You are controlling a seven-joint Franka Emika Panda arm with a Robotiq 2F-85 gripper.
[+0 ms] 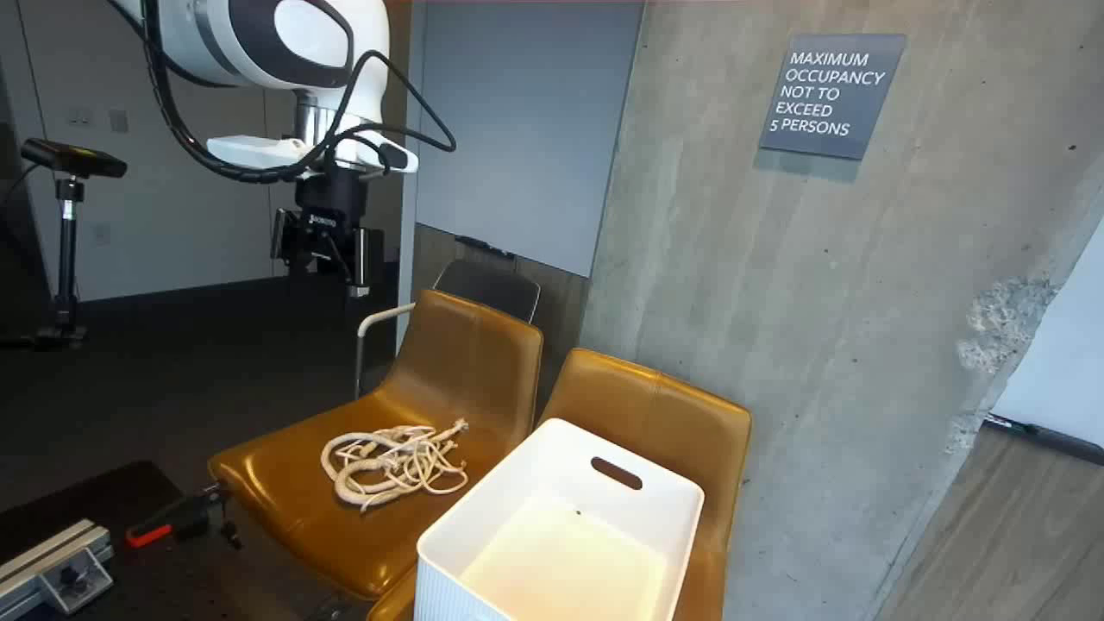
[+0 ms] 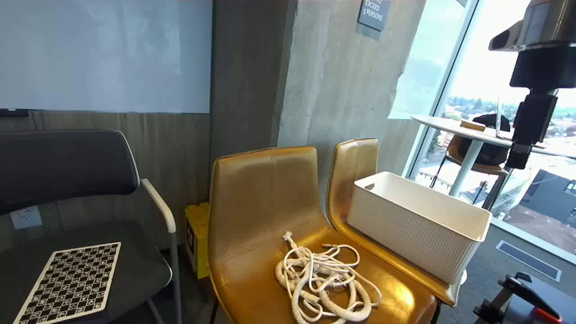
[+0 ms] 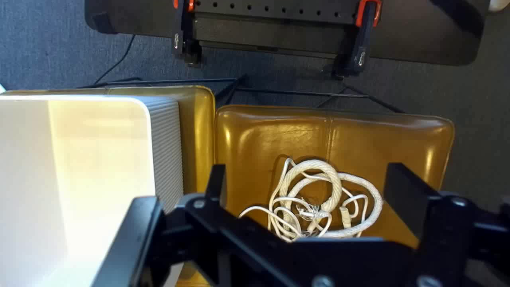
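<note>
A coiled white rope (image 1: 398, 462) with thinner cords tangled in it lies on the seat of a tan leather chair (image 2: 264, 189). In the wrist view the rope (image 3: 310, 196) shows below my gripper, whose fingers stand wide apart with nothing between them. My gripper (image 1: 323, 254) hangs well above the chair seat in exterior view 1, clear of the rope. A white ribbed bin (image 2: 413, 227) sits on the second tan chair (image 1: 662, 404) beside it. Its inside looks empty in exterior view 1.
A black chair (image 2: 59, 167) with a checkered board (image 2: 73, 283) on its seat stands at the left of exterior view 2. Behind the tan chairs rises a concrete pillar (image 1: 828, 310). A dark table edge with clamps (image 3: 363, 43) runs along the wrist view's top.
</note>
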